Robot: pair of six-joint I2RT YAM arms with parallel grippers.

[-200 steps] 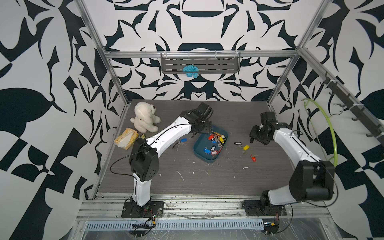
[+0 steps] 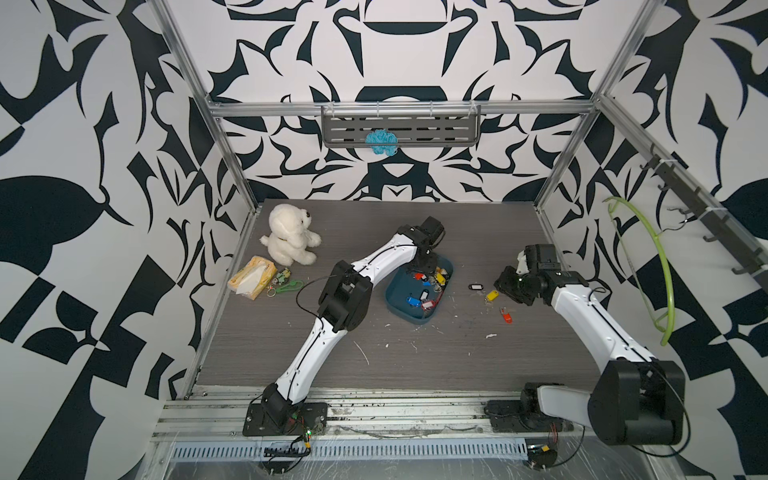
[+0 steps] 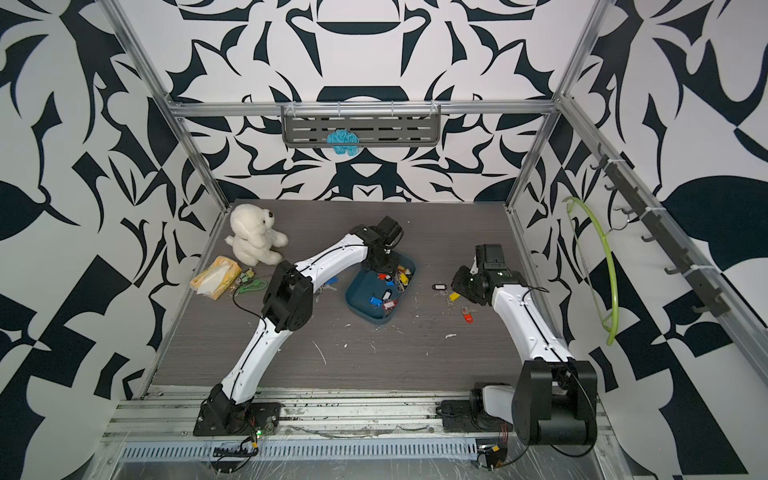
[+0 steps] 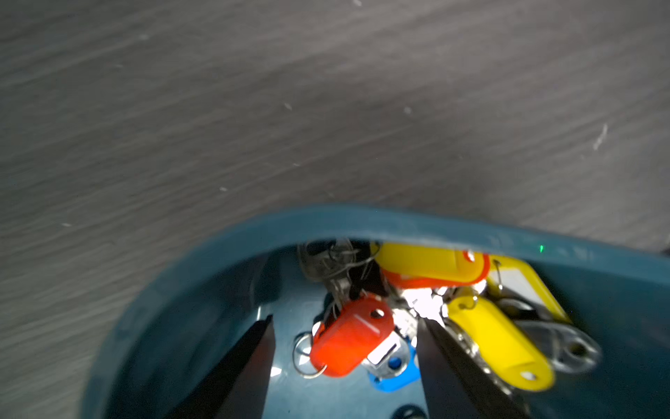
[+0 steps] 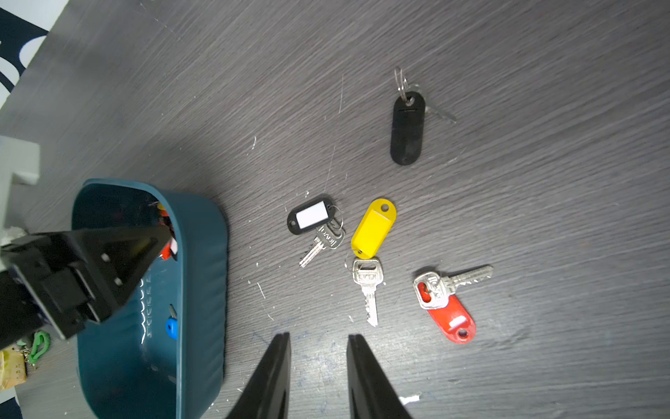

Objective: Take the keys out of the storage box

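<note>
The teal storage box [image 2: 405, 313] stands mid-table with several tagged keys in it, crowded at its far end. Over that end reaches my left gripper, part open; a red key tag [image 4: 352, 336] shows between its fingers, ungripped. Yellow tags [image 4: 501, 342] lie to the right of it. My right gripper hangs above the table on the right, its fingers apart and empty. Beneath it lie a black tag with a white label [image 5: 311, 215], a yellow tag [image 5: 374, 228], a red tag [image 5: 452, 317] and a plain black tag [image 5: 407, 128], each with metal keys.
On the left side sit a white plush bear [image 2: 289, 234], a tissue pack [image 2: 252, 277] and a green item [image 2: 289, 286]. The box's raised rim [image 4: 335, 218] runs close to my left fingers. Open table lies in front of the box.
My left arm has stretched to the right, bringing its gripper from the box's left edge to over the far end. My right gripper has shifted slightly, to the front and to the left.
</note>
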